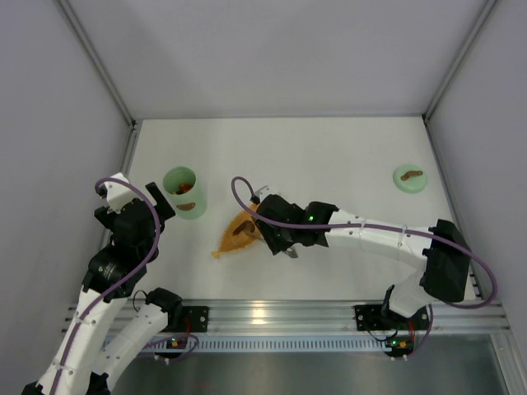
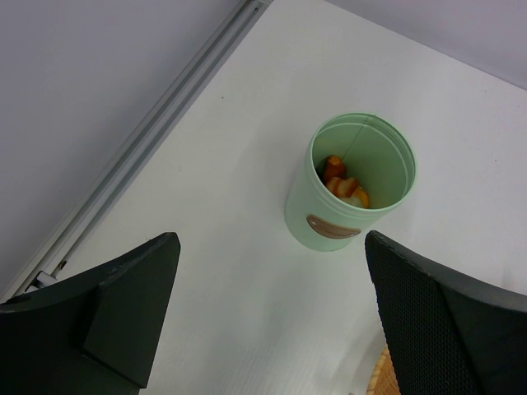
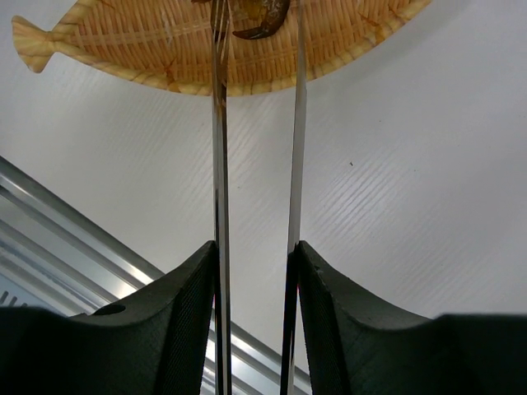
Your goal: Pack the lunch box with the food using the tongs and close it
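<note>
A pale green lunch box (image 1: 191,211), shaped like a cylinder and without its lid, stands upright at the left, with orange-brown food (image 2: 338,177) inside. My left gripper is open near it, nothing between its fingers. The fish-shaped wicker basket (image 1: 226,240) lies mid-table, carrying dark brown food pieces (image 1: 244,228). My right gripper holds metal tongs (image 3: 220,156) part open, one finger against each long arm. In the right wrist view the tongs' tips reach over the basket, on either side of a dark food piece (image 3: 272,18); whether they touch it cannot be told.
The round green lid (image 1: 409,188) with a brown handle lies at the far right. Between it and the basket the back of the white table (image 1: 321,156) is free. A metal rail (image 1: 280,311) runs along the front edge, and grey walls close the sides and back.
</note>
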